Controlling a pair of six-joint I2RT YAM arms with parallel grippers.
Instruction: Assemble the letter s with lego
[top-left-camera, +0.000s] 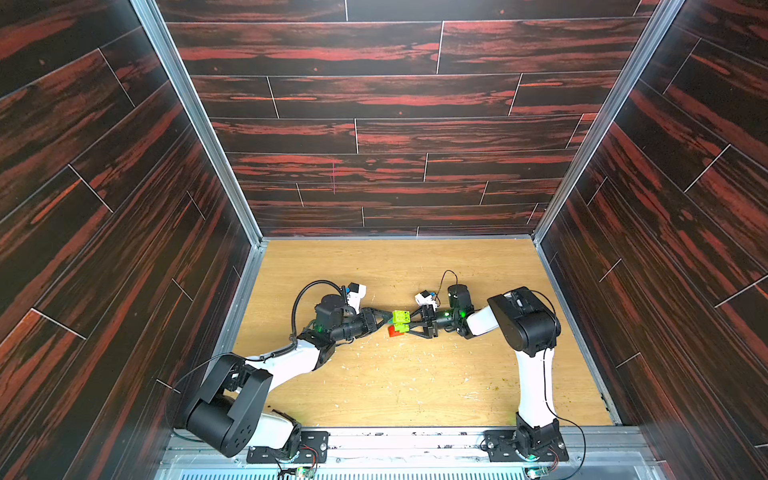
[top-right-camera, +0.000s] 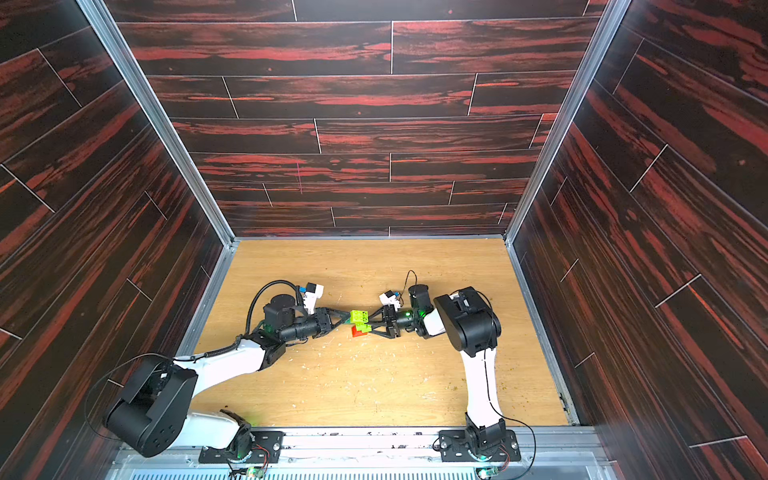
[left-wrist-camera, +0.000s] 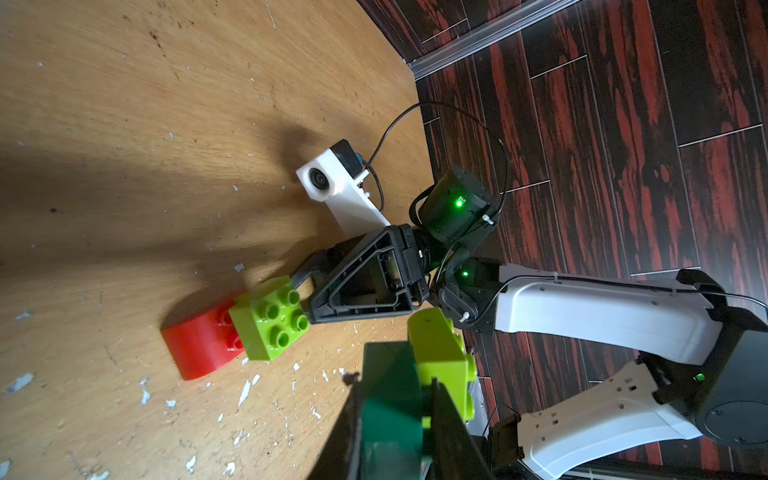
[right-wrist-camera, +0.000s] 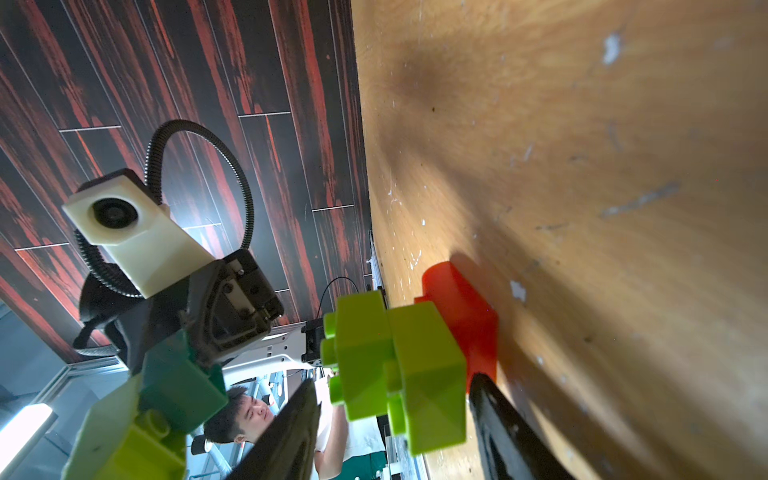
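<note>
In the left wrist view my left gripper is shut on a dark green brick (left-wrist-camera: 392, 376), to which lime bricks (left-wrist-camera: 444, 372) are joined. This held stack is raised off the table. A red brick (left-wrist-camera: 200, 342) rests on the table with a lime brick (left-wrist-camera: 260, 329) against its studded side; whether they are pressed fully together I cannot tell. In the right wrist view my right gripper is open, its fingers (right-wrist-camera: 504, 428) apart on either side of two offset lime bricks (right-wrist-camera: 428, 372), with the red piece beyond.
The wooden table (top-left-camera: 336, 392) is bare around the two grippers, apart from small pale flecks. Both grippers stand very close together near the middle, so room between them is tight. Dark walls with a red grain enclose the space.
</note>
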